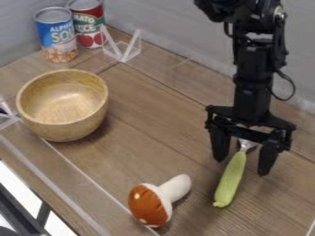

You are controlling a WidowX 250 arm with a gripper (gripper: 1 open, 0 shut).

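My black gripper (244,157) is lowered on the right side of the table, its two fingers apart and open, one on each side of the upper end of a metal spoon or scoop with a long light-green handle. Whether either finger touches it, I cannot tell. The spoon or scoop lies on the wooden table, its handle pointing toward the front.
A wooden bowl (62,104) sits at left. An orange-capped toy mushroom (151,203) lies front centre. Two cans, blue (57,35) and red (88,23), stand at the back left beside white plastic brackets (123,46). The middle is clear.
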